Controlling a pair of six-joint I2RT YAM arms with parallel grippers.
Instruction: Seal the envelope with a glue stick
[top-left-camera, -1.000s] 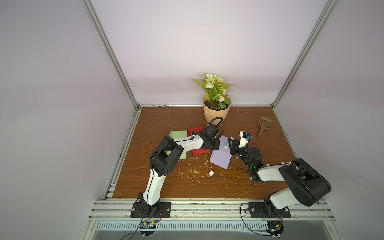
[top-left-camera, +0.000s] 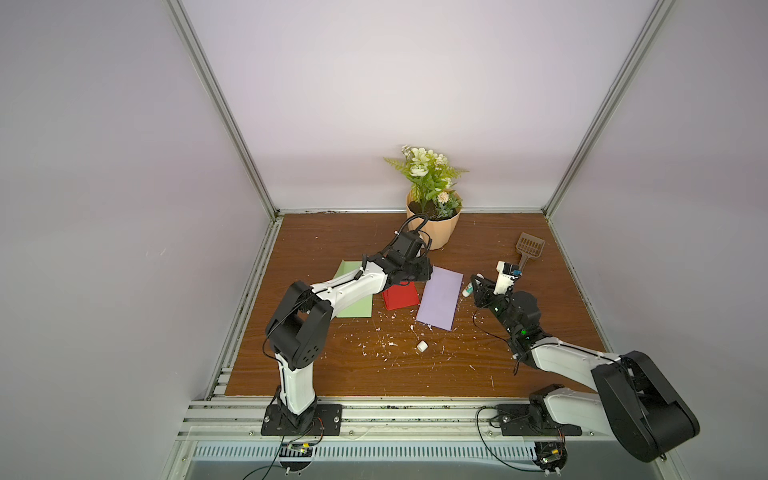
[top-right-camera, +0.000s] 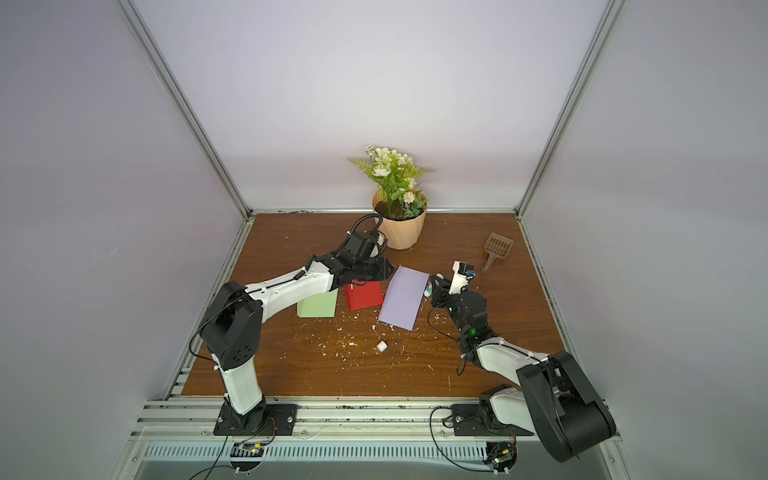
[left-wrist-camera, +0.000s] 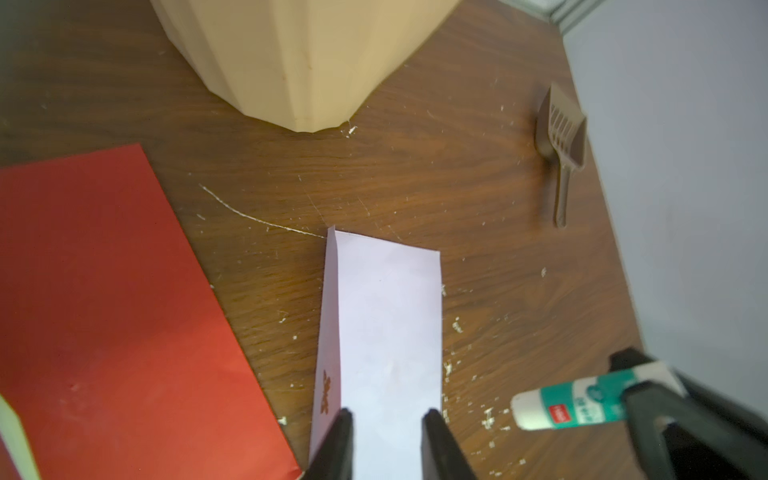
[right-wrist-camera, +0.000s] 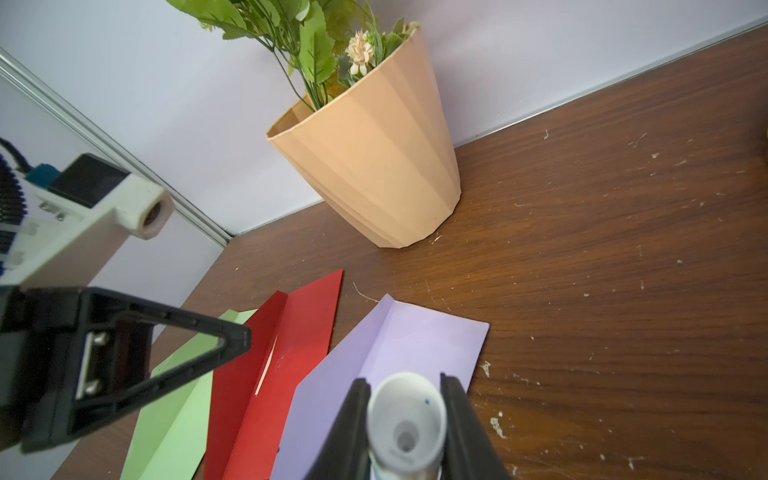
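Observation:
The lilac envelope (top-left-camera: 439, 296) lies on the table, its flap standing up along the left side in the left wrist view. Above and just left of it is my left gripper, part open, no object visible between its fingertips. To the envelope's right, my right gripper is shut on the glue stick (left-wrist-camera: 572, 401), a white tube with a teal label, held above the table. A small white piece (top-left-camera: 421, 346), possibly the cap, lies in front of the envelope.
A red envelope (right-wrist-camera: 300, 344) and green one (top-left-camera: 355, 305) lie left. A flower pot (right-wrist-camera: 376, 160) stands behind. A slotted scoop (top-left-camera: 530, 244) lies at back right. White scraps litter the front; the far right is fairly clear.
My left arm has risen back and left, uncovering more of the lilac envelope. My right gripper has moved right with the glue stick; the lilac envelope has shifted slightly up-left in the top view.

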